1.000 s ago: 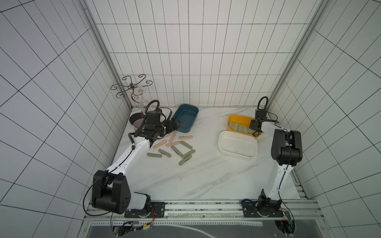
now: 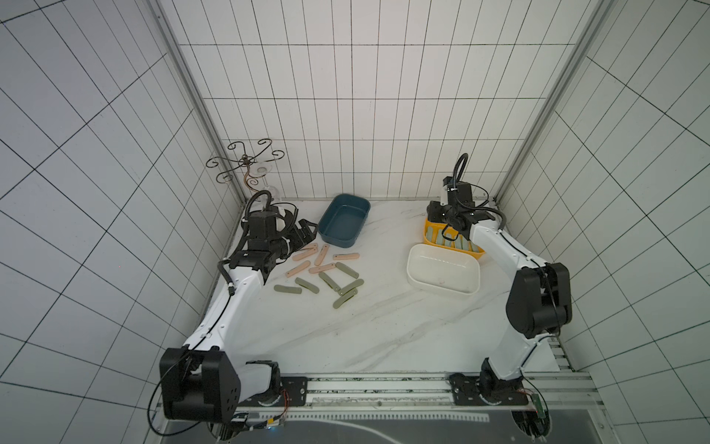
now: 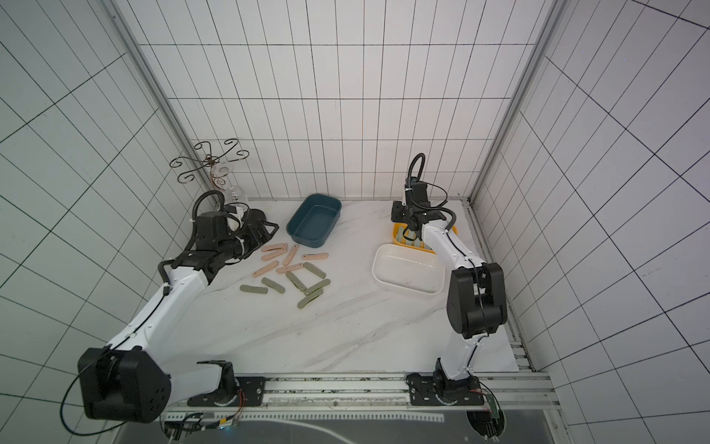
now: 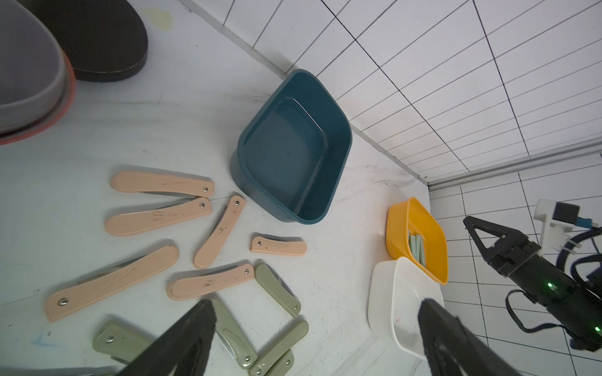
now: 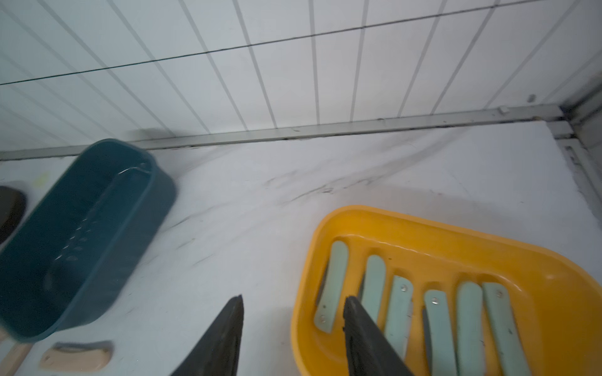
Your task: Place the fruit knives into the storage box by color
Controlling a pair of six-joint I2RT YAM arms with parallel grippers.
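Several green fruit knives (image 5: 469,327) lie side by side in the yellow box (image 5: 439,225) at the back right. Loose on the table at the left are several pinkish-tan knives (image 4: 141,217) and, nearer the front, several green knives (image 4: 277,289). The blue box (image 4: 249,183) behind them is empty. My left gripper hangs open above the loose knives, nothing between its fingers. Above the left part of the yellow box, my right gripper stands with its fingers apart and empty; the top left view shows its arm covering part of that box.
An empty white tray (image 2: 443,269) stands just in front of the yellow box. Bowls (image 4: 31,75), a dark round item (image 4: 94,37) and a wire stand (image 2: 246,161) occupy the back left corner. The table's middle and front are clear.
My right arm has risen and swung left across the yellow box. My left arm has shifted left, away from the blue box. The loose knives have not moved.
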